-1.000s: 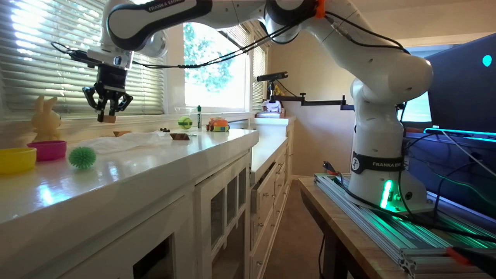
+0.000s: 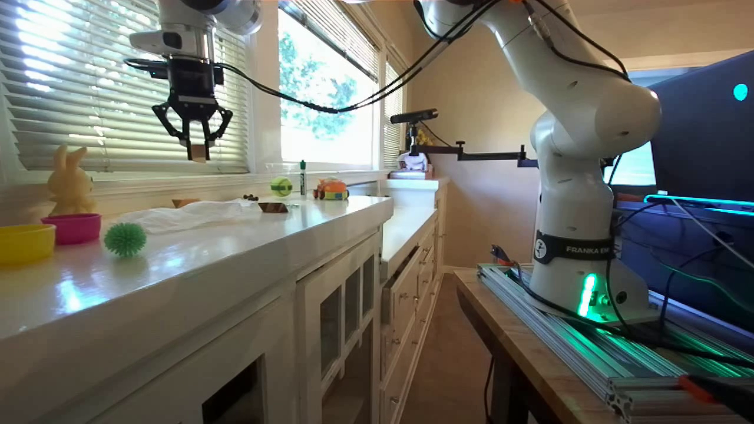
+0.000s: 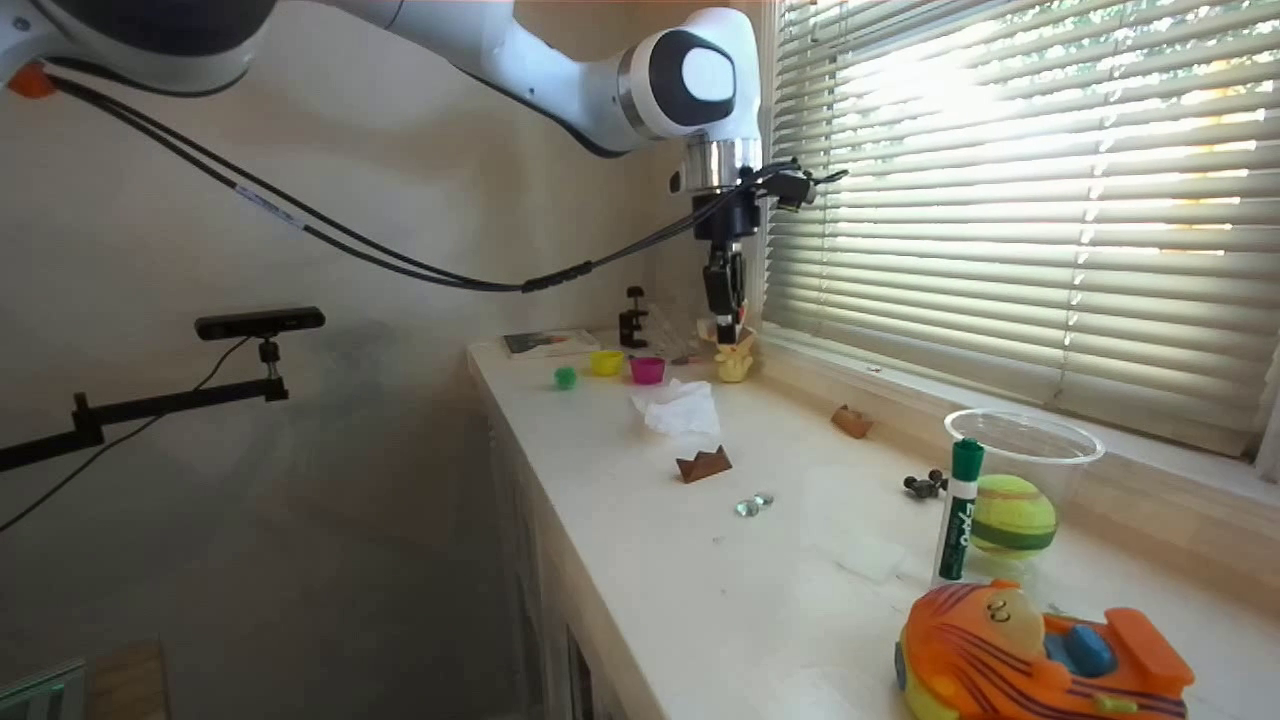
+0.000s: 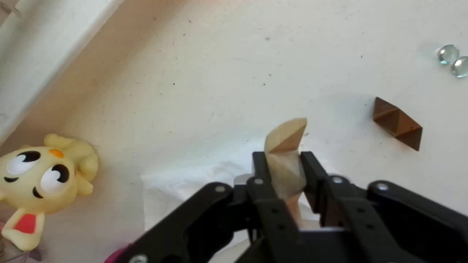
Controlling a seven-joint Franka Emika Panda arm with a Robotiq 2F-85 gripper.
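Held well above the counter, my gripper (image 2: 198, 153) is shut on a small tan wooden piece (image 4: 287, 168), whose pointed end sticks out past the fingertips in the wrist view. Below it a crumpled white tissue (image 3: 679, 409) is spread on the counter. A brown folded piece (image 4: 397, 123) lies on bare counter to the right of my fingers in the wrist view, near two clear glass beads (image 4: 454, 60). Another brown folded piece (image 3: 853, 420) rests near the window sill.
A cream rabbit figure (image 2: 69, 181), magenta cup (image 2: 73, 228), yellow cup (image 2: 27, 244) and green spiky ball (image 2: 125, 239) crowd one end. A clear cup (image 3: 1023, 438) with a ball, a marker (image 3: 960, 510) and an orange toy car (image 3: 1041, 654) occupy the other. Mid-counter is largely clear.
In exterior view 1 my gripper has moved right and up, with the wrist turned and the tan piece still between its fingers. The things on the counter have stayed put.
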